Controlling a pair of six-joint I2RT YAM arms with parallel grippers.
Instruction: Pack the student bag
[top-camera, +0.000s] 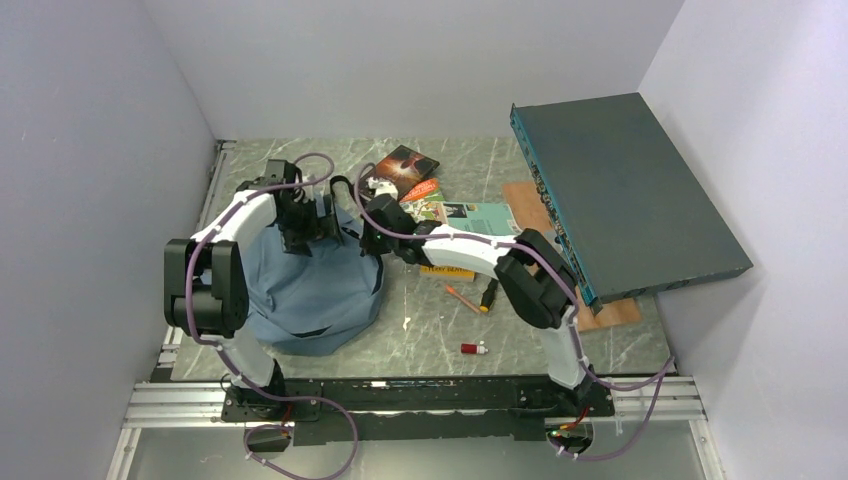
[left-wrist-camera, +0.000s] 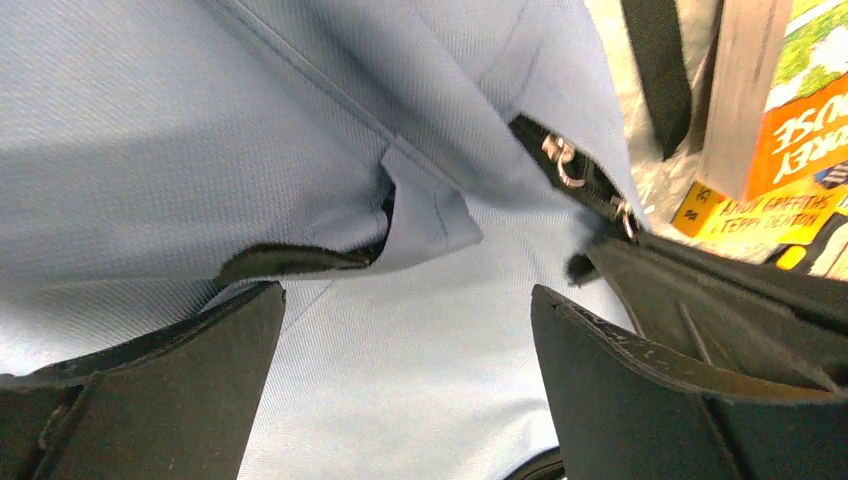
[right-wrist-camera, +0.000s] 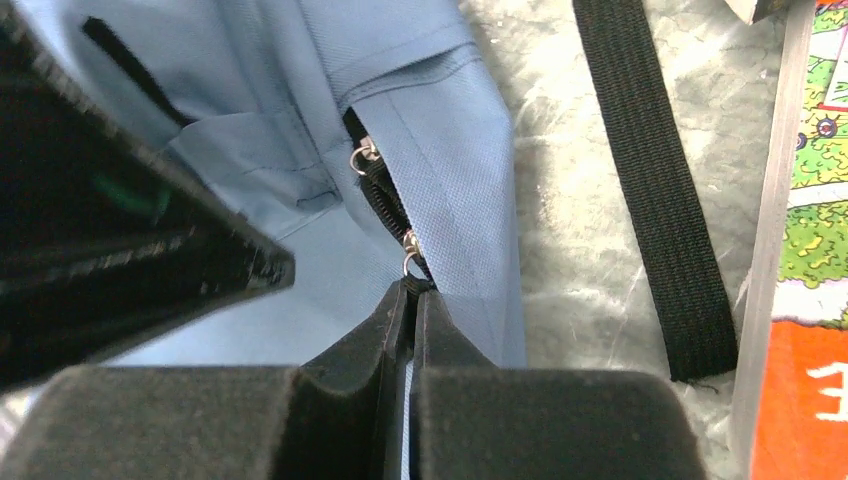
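The blue bag (top-camera: 310, 300) lies flat on the left of the table, a zipper (right-wrist-camera: 385, 200) running along its right side. My right gripper is shut on the black zipper pull (right-wrist-camera: 416, 284), the ring just beyond its fingertips. Over the bag's upper part, my left gripper stands wide open with only bag cloth beneath it. A dark strap end (left-wrist-camera: 290, 262) pokes from a fold near its left finger. Books lie right of the bag: a dark-covered one (top-camera: 405, 168) at the back and a green one (top-camera: 480, 217).
An orange marker (top-camera: 462, 297), a black and yellow tool (top-camera: 488, 296) and a small red bottle (top-camera: 472, 349) lie at front centre. A large dark panel (top-camera: 630, 190) overhangs the wooden board (top-camera: 612, 315) on the right. Bare table lies between bag and bottle.
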